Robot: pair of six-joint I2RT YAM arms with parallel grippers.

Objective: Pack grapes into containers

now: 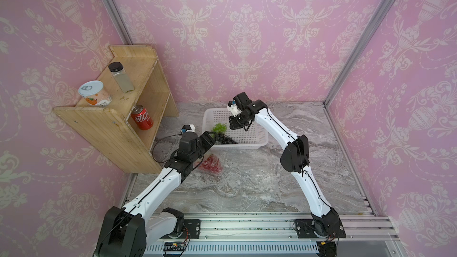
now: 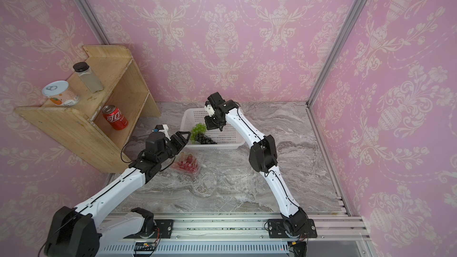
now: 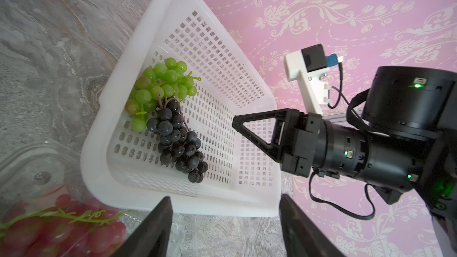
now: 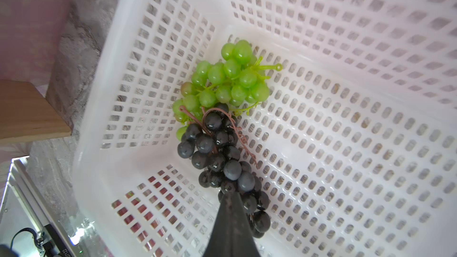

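Black grapes [image 4: 219,157] lie on the floor of the white basket [image 3: 128,66], touching the green grapes [image 4: 228,78] in its corner. My right gripper is over the basket, shut with nothing between its fingers; its tips overlap the black bunch in the right wrist view, while the left wrist view shows it raised and apart from the bunch. Beside the basket, red grapes [image 3: 57,230] fill a clear container [image 3: 33,154]. My left gripper is open and empty above the near rim, close to that container.
A wooden shelf [image 1: 95,135] stands at the left, holding a red can [image 1: 141,117], a jar [image 1: 121,77] and a tin [image 1: 94,93]. Grey marble tabletop [image 1: 257,180] is clear to the right of the basket.
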